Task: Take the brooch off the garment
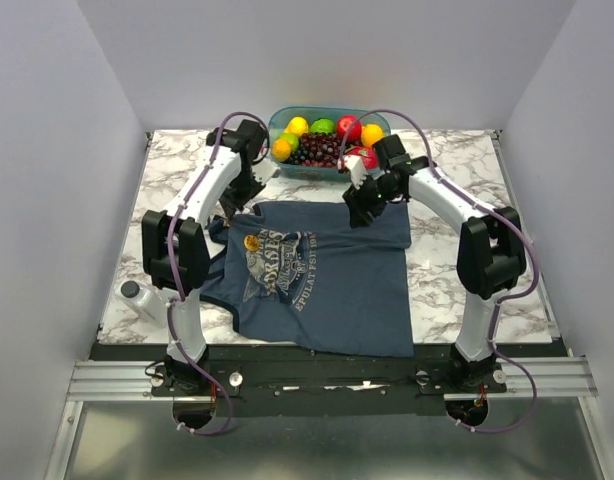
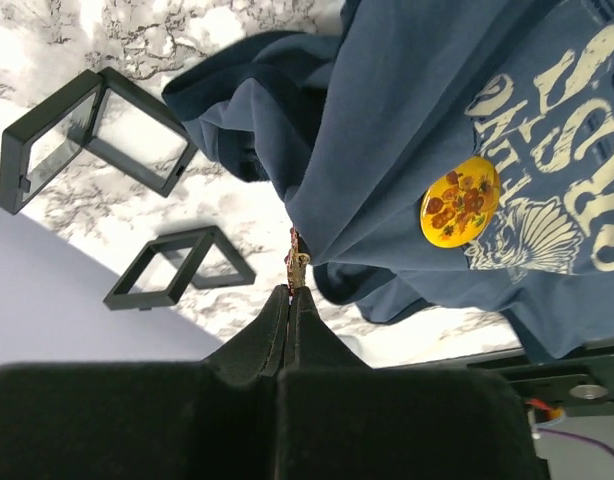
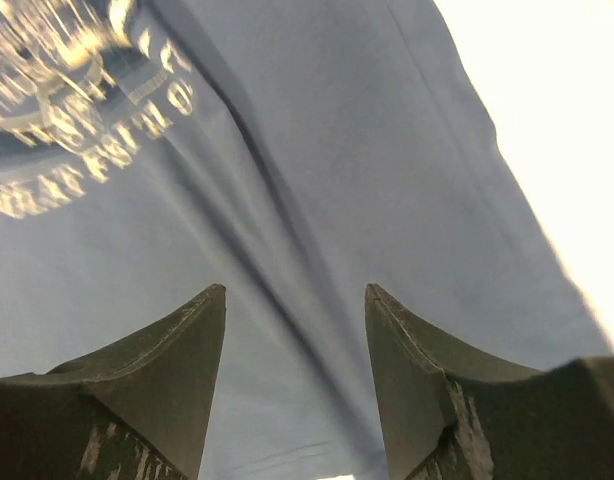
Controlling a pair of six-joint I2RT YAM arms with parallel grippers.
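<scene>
The dark blue garment lies across the middle of the table, its left part bunched in folds. A round yellow badge with flowers rests on the cloth beside the printed lettering. My left gripper is over the garment's left edge, shut, with a small gold and red ornament, seemingly a brooch, sticking out from its tips. Whether the ornament still touches the fold behind it, I cannot tell. My right gripper hangs open above the garment's upper right part, only cloth beneath it.
Behind the garment stands a blue bin of fruit. Two small black frames are on the marble to the left. A white bottle stands at the front left. Marble is clear at the right.
</scene>
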